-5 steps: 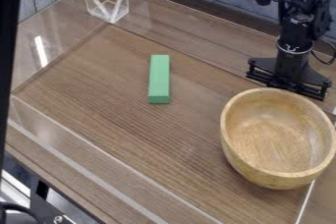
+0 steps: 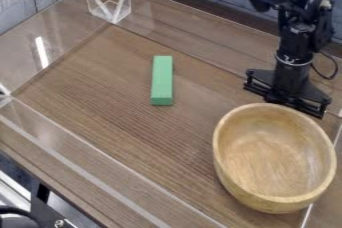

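Observation:
My black gripper (image 2: pixel 286 93) is at the right of the camera view, low at the upper rim of a large tan wooden bowl (image 2: pixel 273 174). I see nothing held between its fingers, which are dark and hard to make out; it looks shut. A green block (image 2: pixel 162 80) lies on the wooden table left of the gripper, apart from it and from the bowl.
A clear wire-like holder (image 2: pixel 110 4) stands at the back left. The left and middle of the table (image 2: pixel 94 122) are bare except for the green block and the clear holder. A dark cable or part (image 2: pixel 16 220) is at the bottom left corner, off the table.
The gripper and the bowl have shifted very slightly; the green block has stayed where it was.

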